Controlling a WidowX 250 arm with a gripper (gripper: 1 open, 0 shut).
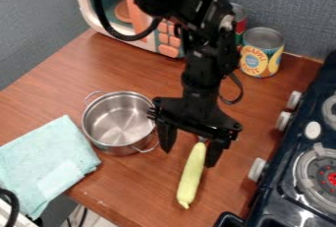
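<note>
My black gripper points down over the upper end of a pale yellow corn cob, its two fingers spread to either side of that end, apparently open. The cob lies lengthwise on the wooden table, right of a steel pot. Whether a finger touches the cob is hard to tell.
A light blue cloth lies at the left. A black stove with white knobs fills the right edge. Cans and an orange-and-mint appliance stand at the back. The table's upper left is clear.
</note>
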